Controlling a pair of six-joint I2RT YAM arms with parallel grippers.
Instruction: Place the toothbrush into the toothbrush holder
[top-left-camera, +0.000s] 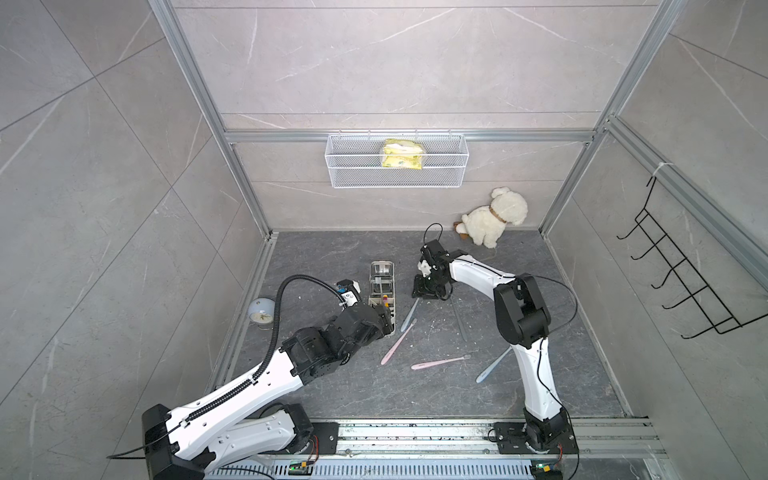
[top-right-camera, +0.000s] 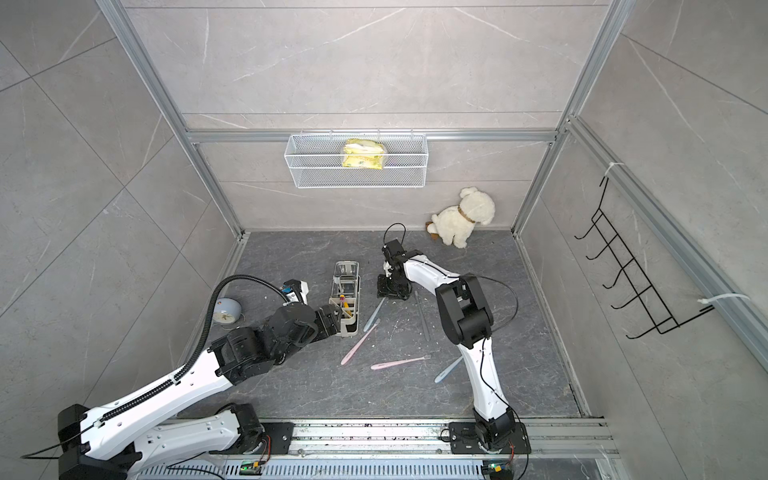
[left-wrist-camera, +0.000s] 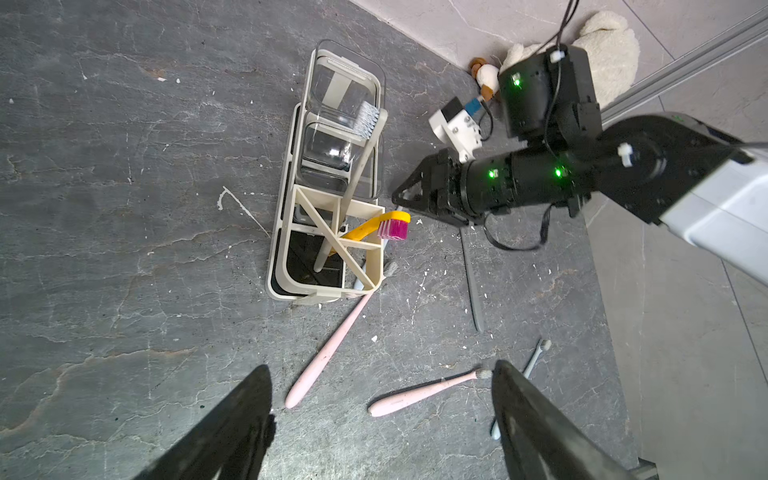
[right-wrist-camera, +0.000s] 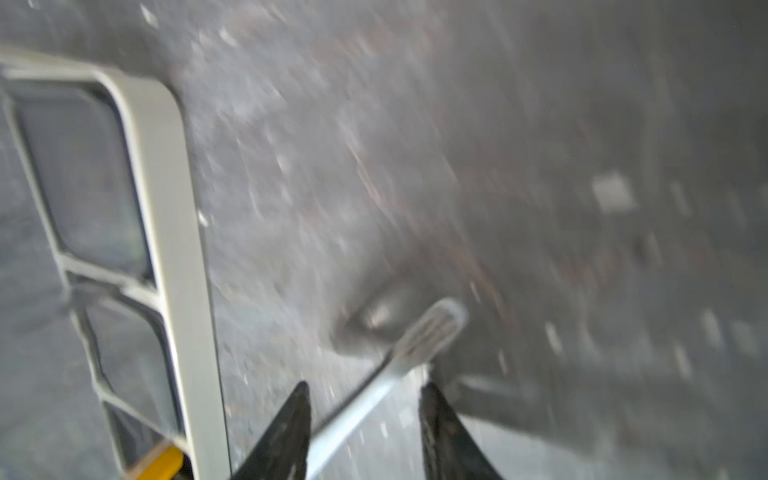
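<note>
The toothbrush holder (left-wrist-camera: 281, 232) stands mid-table with a white brush and a yellow brush with a magenta head in it. My left gripper hangs open over its near side, nothing between its fingers. Just right of the holder, my right gripper (top-left-camera: 421, 292) is low over a light blue toothbrush (top-left-camera: 409, 316); in the blurred right wrist view its fingers stand apart beside that brush's handle, a grip not clear. Two pink toothbrushes (left-wrist-camera: 328, 348) (left-wrist-camera: 416, 396), a grey one (left-wrist-camera: 472, 296) and another blue one (left-wrist-camera: 528, 368) lie on the table.
A white plush dog (top-left-camera: 488, 220) sits at the back right, a small round clock (top-left-camera: 261, 312) at the left. A wire basket (top-left-camera: 352, 172) hangs on the back wall, a black hook rack (top-left-camera: 680, 272) on the right wall. The table's back left is clear.
</note>
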